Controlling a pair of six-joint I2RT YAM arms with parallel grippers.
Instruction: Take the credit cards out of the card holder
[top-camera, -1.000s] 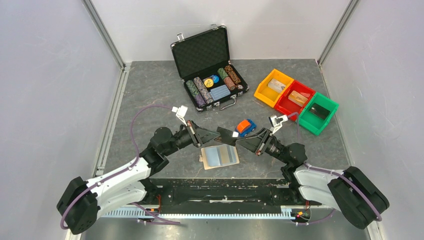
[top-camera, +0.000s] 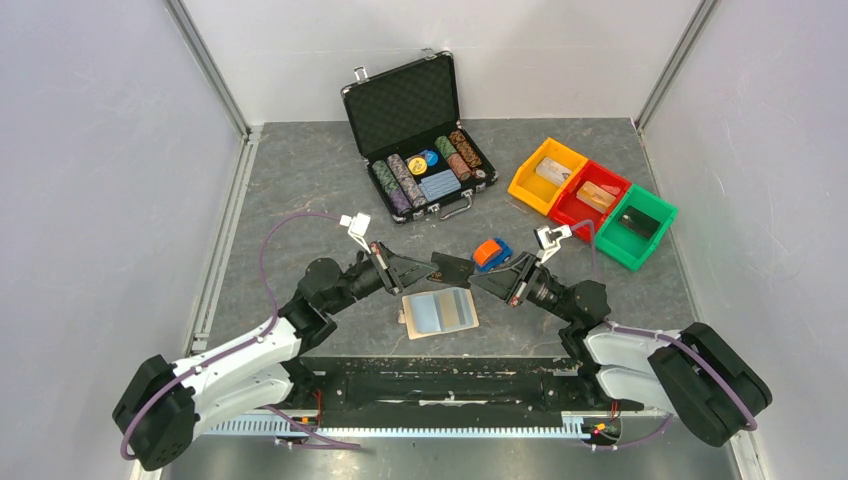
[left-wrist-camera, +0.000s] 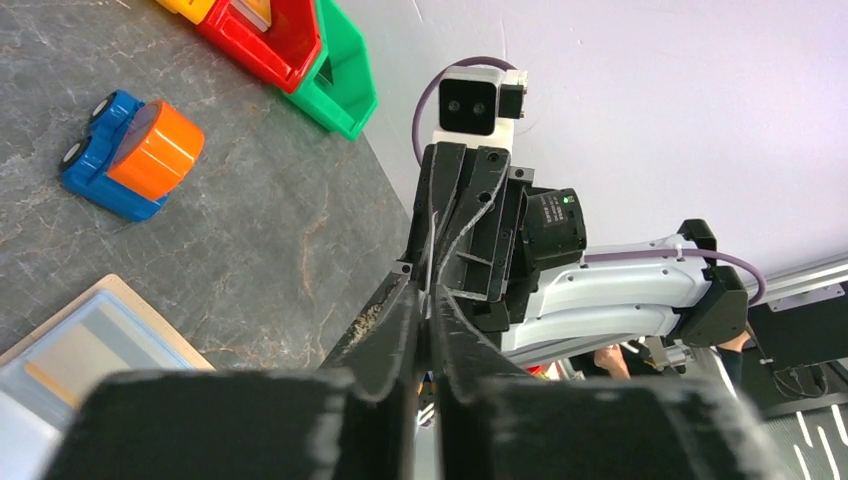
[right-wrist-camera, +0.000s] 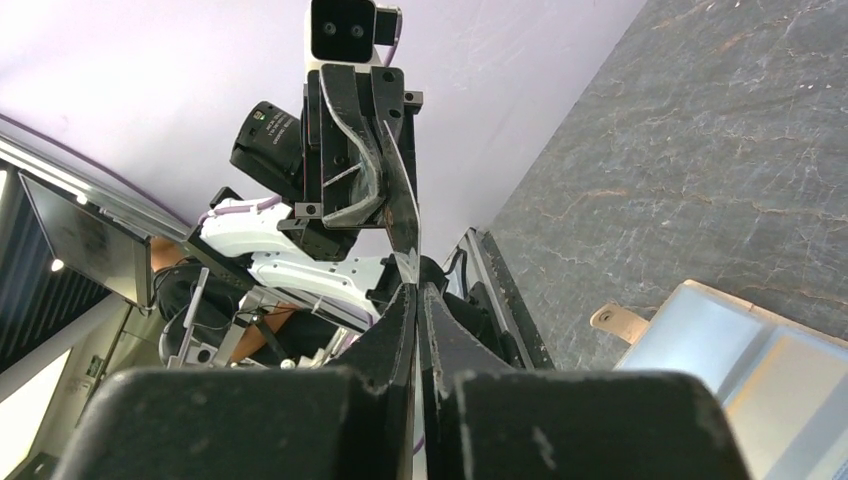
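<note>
In the top view a black card (top-camera: 453, 269) hangs between the two arms, its left end in my left gripper (top-camera: 434, 273), which is shut on it. From the right wrist view the card (right-wrist-camera: 403, 215) appears almost edge-on. My right gripper (top-camera: 474, 281) is shut at the card's other end; its fingertips meet or overlap the card's edge, and whether they pinch it cannot be told. Below, the card holder (top-camera: 441, 312) lies open and flat on the table, with a tan border, clear pockets and a small strap tab (right-wrist-camera: 620, 322).
A blue and orange toy truck (top-camera: 490, 254) sits close behind the right gripper. Yellow (top-camera: 522, 187), red (top-camera: 566, 207) and green (top-camera: 627, 258) bins, each with something inside, stand at the back right. An open poker-chip case (top-camera: 400, 97) occupies the back middle. The left table area is clear.
My right arm has shifted very slightly, while the left arm has hardly moved. A small white patch seen at the card's right end a second ago no longer shows.
</note>
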